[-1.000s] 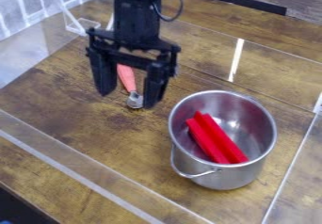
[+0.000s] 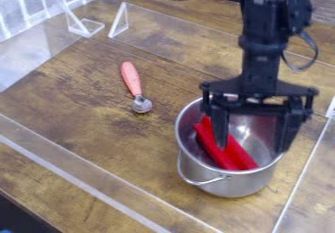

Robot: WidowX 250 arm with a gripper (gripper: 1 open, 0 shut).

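My black gripper [image 2: 258,115] stands open over the metal pot [image 2: 222,180] at the right, its fingers spread down around the pot's mouth. Inside the pot lies a red object [image 2: 229,151], long and partly hidden behind the gripper. Left of the pot, a utensil with a pink handle [image 2: 131,77] and a round metal end lies on the wooden table.
The wooden table [image 2: 78,119] is clear at the front left. A white brick-patterned wall [image 2: 85,23] stands at the back left, and clear panels edge the right side.
My arm has moved right from over the utensil to over the pot, and the gripper now sits at the pot's mouth. The utensil has come into full view.
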